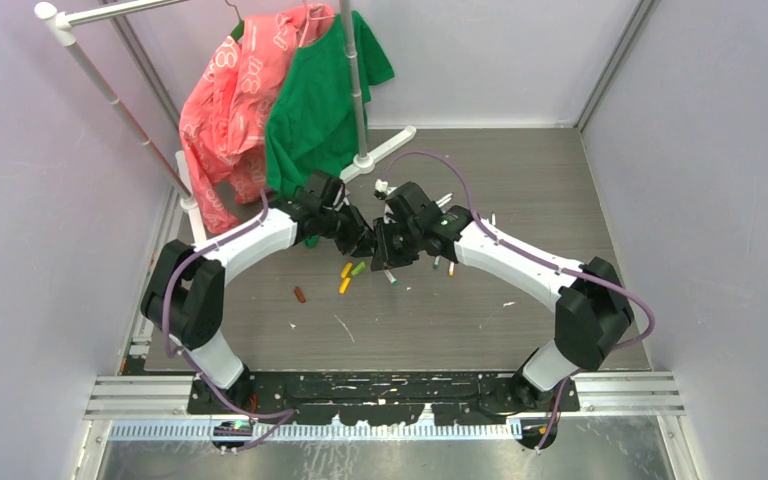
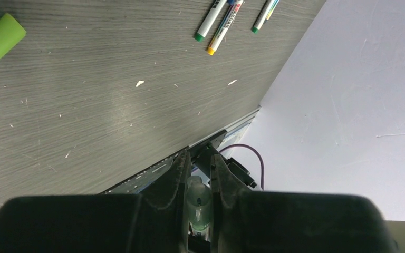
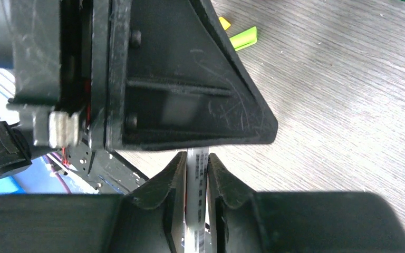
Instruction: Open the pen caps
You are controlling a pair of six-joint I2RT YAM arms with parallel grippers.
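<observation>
My left gripper (image 1: 358, 236) and right gripper (image 1: 388, 244) meet above the table's middle. A white pen (image 3: 196, 200) lies in line between them. In the left wrist view, my left gripper's fingers stand a little apart around a translucent greenish pen end (image 2: 198, 205). In the right wrist view, my right gripper's fingers are open, flanking the pen barrel; whether they touch it is unclear. Loose caps lie below: green (image 1: 358, 269), yellow (image 1: 345, 285) and brown (image 1: 299, 294). Several capped pens (image 2: 224, 26) lie to the right.
A clothes rack (image 1: 363, 160) with pink (image 1: 220, 120) and green (image 1: 310, 120) garments stands at the back left. The front of the table (image 1: 500, 330) is mostly clear, apart from small scraps.
</observation>
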